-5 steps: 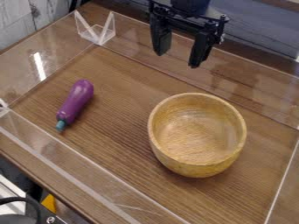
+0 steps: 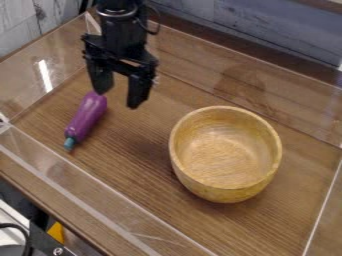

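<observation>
My black gripper (image 2: 118, 82) is over the upper left of the wooden surface, its two fingers open and pointing down. A purple eggplant-like object (image 2: 86, 118) lies just below and left of it, apart from the right finger. Whether the left finger touches it cannot be told. A yellow bowl (image 2: 225, 175) sits empty at the lower right.
The middle and upper right of the wooden surface (image 2: 254, 60) are clear. Dark cables and a small yellow item show beyond the surface at the bottom left.
My gripper has moved from the upper right to the left and down, near the purple object. The purple object and the bowl look unmoved.
</observation>
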